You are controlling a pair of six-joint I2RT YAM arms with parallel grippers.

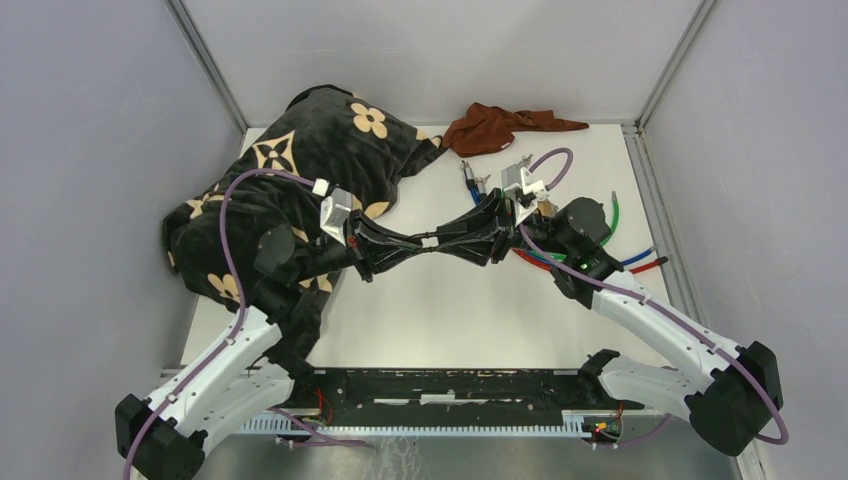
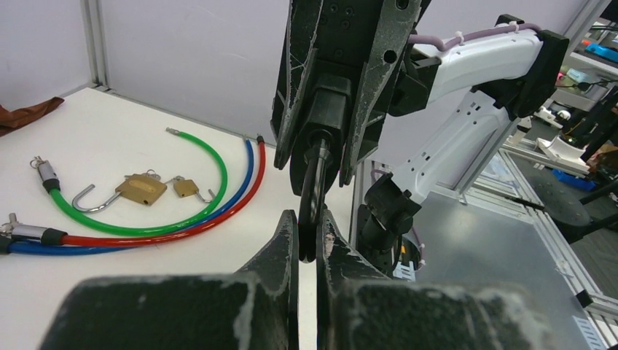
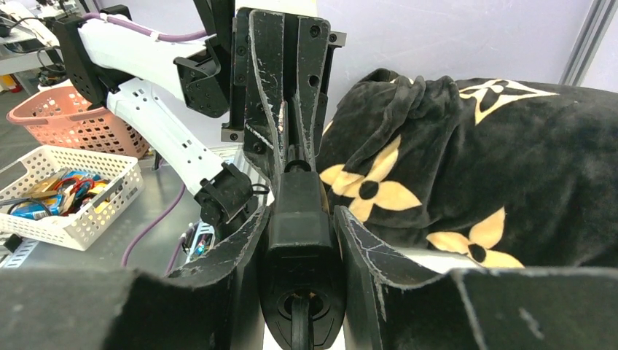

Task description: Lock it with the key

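Note:
My left gripper and right gripper face each other above the middle of the table with a black padlock between them. In the right wrist view the padlock body (image 3: 299,193) is pinched edge-on between the right fingers. A thin grey piece (image 3: 300,324), seemingly the key, stands in the dark opening at the body's near end. Toward the left arm runs the slim black shackle (image 2: 315,197), held between the left fingertips. From above, a small gap shows between the grippers. Whether the shackle sits fully in the body cannot be told.
Red (image 2: 218,221), blue (image 2: 246,175) and green (image 2: 208,149) cable locks lie on the table's right side, with brass padlocks (image 2: 142,189). A dark flowered blanket (image 1: 290,170) covers the left; a brown cloth (image 1: 500,128) lies at the back. The front middle is clear.

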